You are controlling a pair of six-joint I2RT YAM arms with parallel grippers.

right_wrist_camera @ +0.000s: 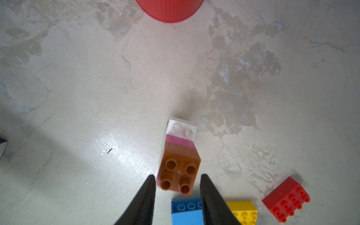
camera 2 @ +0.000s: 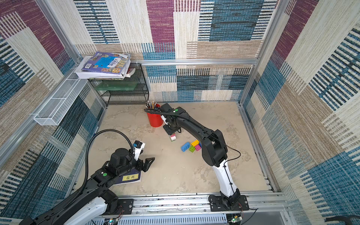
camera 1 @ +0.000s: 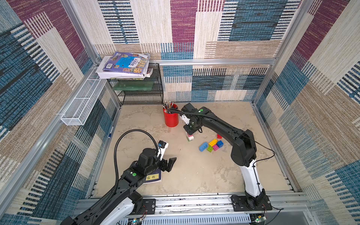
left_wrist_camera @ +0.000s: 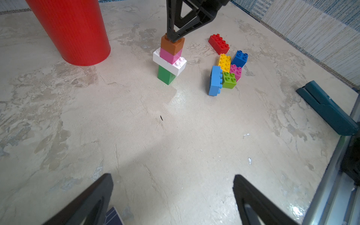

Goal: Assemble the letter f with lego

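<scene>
A stack stands near the red cup: green brick (left_wrist_camera: 165, 76) at the bottom, white brick (left_wrist_camera: 169, 66) across it, pink brick (left_wrist_camera: 168, 57), orange brick (left_wrist_camera: 171, 45) on top. My right gripper is over the stack, its fingertips either side of the orange brick's near end; whether they touch it is unclear. My left gripper stands open and empty at the front left, away from the bricks. Loose bricks lie right of the stack: light blue (left_wrist_camera: 215, 80), green (left_wrist_camera: 229, 81), yellow (left_wrist_camera: 224, 63), pink (left_wrist_camera: 235, 70), blue (left_wrist_camera: 239, 58), red (left_wrist_camera: 218, 43).
The red cup (camera 1: 171, 118) of pens stands behind the stack. A wire shelf (camera 1: 136, 97) is at the back left. A book (camera 1: 153, 177) lies under my left arm. The table's front centre is clear.
</scene>
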